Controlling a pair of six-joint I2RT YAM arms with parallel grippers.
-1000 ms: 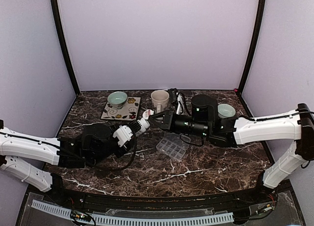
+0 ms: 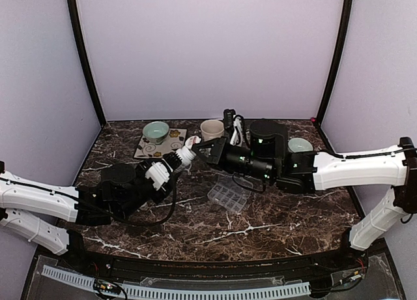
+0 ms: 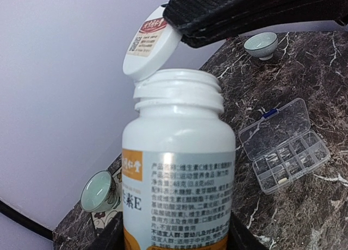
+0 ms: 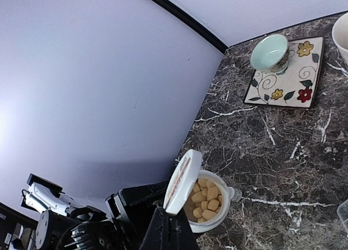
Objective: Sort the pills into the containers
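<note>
A white supplement bottle (image 3: 178, 174) is held tilted in my left gripper (image 2: 181, 158), shut on it. Its mouth is open, with tan pills (image 4: 209, 198) inside. My right gripper (image 2: 202, 150) is shut on the white cap, tilted just above the bottle's mouth; the right wrist view shows the cap (image 4: 182, 182) at the fingertips. A clear pill organizer (image 3: 288, 163) with its lid open lies on the marble table in front of them; a small pale pill sits in one of its compartments.
A green bowl (image 2: 156, 130) sits on a flowered square plate (image 2: 174, 143) at the back left. A beige cup (image 2: 212, 127) stands at the back centre, a pale bowl (image 2: 300, 145) at the right. The front of the table (image 2: 280, 228) is clear.
Both arms have shifted slightly, my right gripper a little upward with the cap and my left a little to the left with the bottle.
</note>
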